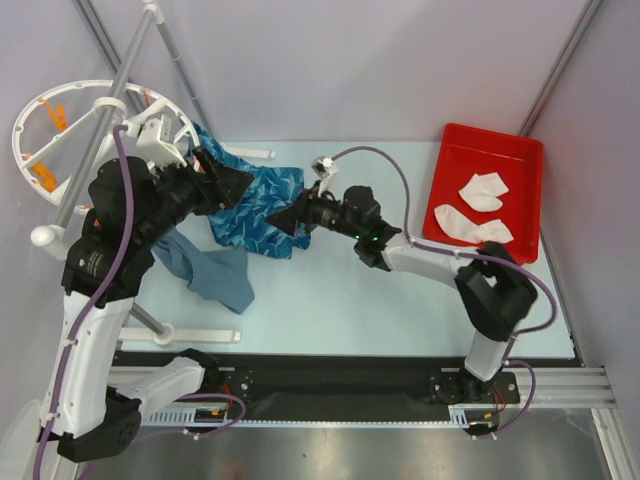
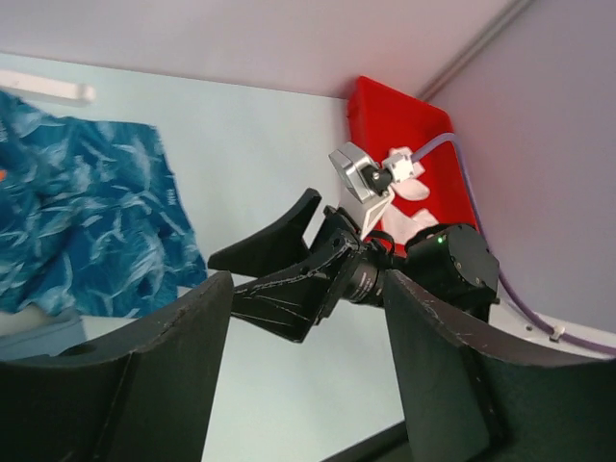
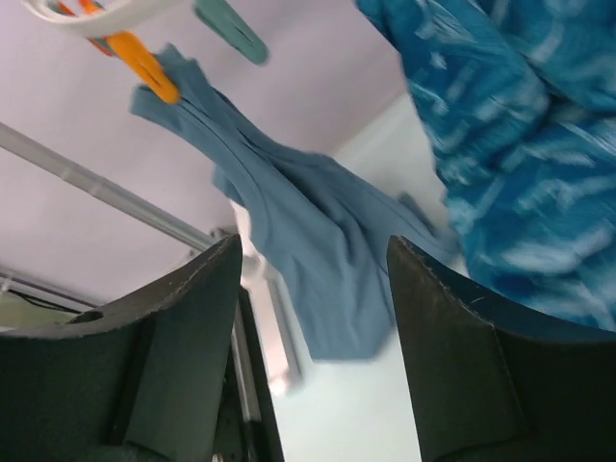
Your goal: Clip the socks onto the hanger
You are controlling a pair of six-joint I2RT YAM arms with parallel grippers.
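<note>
The round white hanger point(image 1: 27, 125) stands at the left, with orange clips point(image 1: 44, 177) on its ring. Patterned blue cloth point(image 1: 268, 205) hangs there and drapes onto the table. A plain grey-blue cloth point(image 3: 279, 202) seems to hang from an orange clip point(image 3: 144, 67) in the right wrist view. White socks point(image 1: 472, 226) lie in the red tray point(image 1: 450, 165). My left gripper point(image 1: 232, 184) is over the patterned cloth by the ring, its fingers point(image 2: 192, 337) apart and empty. My right gripper point(image 1: 283, 220) is open at the cloth's right part, with nothing visibly gripped.
Grey stand poles point(image 1: 108, 130) rise at the left, close to my left arm. A white stand foot point(image 1: 200, 336) lies on the table. Pale table surface point(image 1: 330, 310) is clear between the cloths and the tray. Both grippers are close together.
</note>
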